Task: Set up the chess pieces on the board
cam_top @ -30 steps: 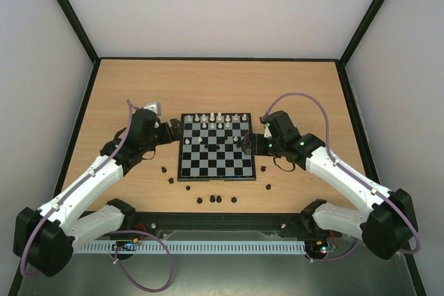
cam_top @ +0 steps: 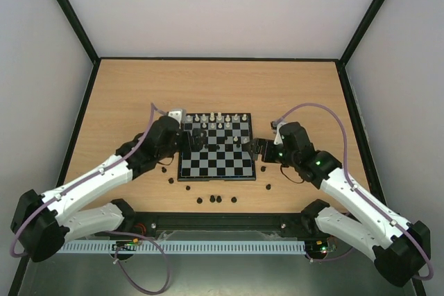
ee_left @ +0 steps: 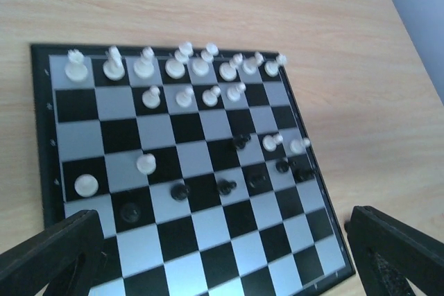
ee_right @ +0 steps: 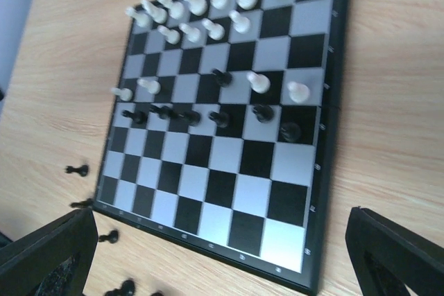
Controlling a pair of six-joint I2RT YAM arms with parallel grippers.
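The chessboard [cam_top: 216,172] lies flat at the middle of the table. White pieces fill its far row, with several more white ones, such as a white pawn [ee_left: 151,97], standing one row nearer. Mid-board, a few loose white pieces, including one white piece [ee_right: 259,82], stand among several black pieces like the black pawn [ee_right: 219,118]; the black ones all stand upright. My left gripper [cam_top: 200,140] is open above the board's left side. At the right edge my right gripper [cam_top: 252,149] is also open. Neither has anything between its fingers.
Several black pieces lie off the board on the near table, among them one black piece [cam_top: 200,200] and another black piece [cam_top: 268,186]. Another black piece [ee_right: 109,236] lies beside the board's edge. The table [cam_top: 208,88] beyond the board is clear.
My left gripper has moved right and slightly toward the near side, from beside the board to over its left part. The right gripper has shifted slightly. No piece has visibly moved.
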